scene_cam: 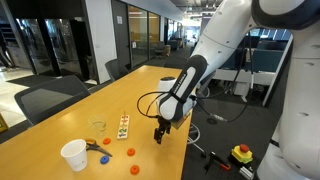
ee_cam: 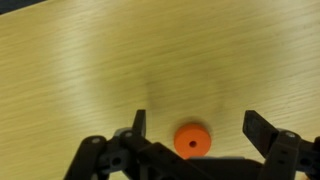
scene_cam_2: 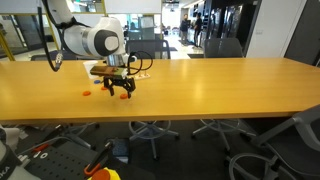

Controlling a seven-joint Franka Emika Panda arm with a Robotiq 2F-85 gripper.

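Between the spread fingers of my gripper in the wrist view, toward the bottom of the frame, an orange-red disc (ee_cam: 192,140) lies flat on the table. The fingers stand open and hold nothing; the disc is below them. In the first exterior view the gripper (scene_cam: 170,133) hangs low over the table's right part, hiding much of that disc. Two more orange-red discs (scene_cam: 131,152) rest farther left. A blue disc (scene_cam: 105,160) is near the white cup (scene_cam: 75,154).
A white tray with small items (scene_cam: 123,127) sits behind the discs. Close to the cup is another small red-orange piece (scene_cam: 91,141). The long wooden table (scene_cam_2: 230,80) is bare on its far side; chairs stand around it.
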